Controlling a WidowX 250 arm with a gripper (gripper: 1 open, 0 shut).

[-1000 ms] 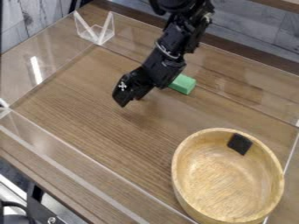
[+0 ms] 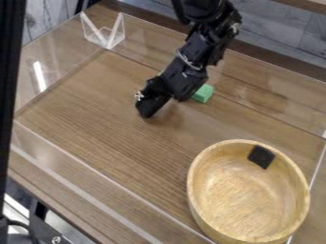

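My black gripper (image 2: 145, 103) is low over the middle-left of the wooden table (image 2: 90, 133), its tip at or near the surface. Its fingers are dark and small in this view; it looks shut, and I cannot make out anything held between them. A green block (image 2: 203, 93) lies just right of the wrist, partly behind the arm, which reaches in from the back.
A large tan bowl (image 2: 242, 212) with a black block (image 2: 260, 157) on its rim or inside sits at the front right. A clear plastic container (image 2: 105, 30) stands at the back left. The front left of the table is clear.
The gripper has moved slightly right and its posture has changed, with the tip drawn in toward the wrist. The green block and bowl look unmoved.
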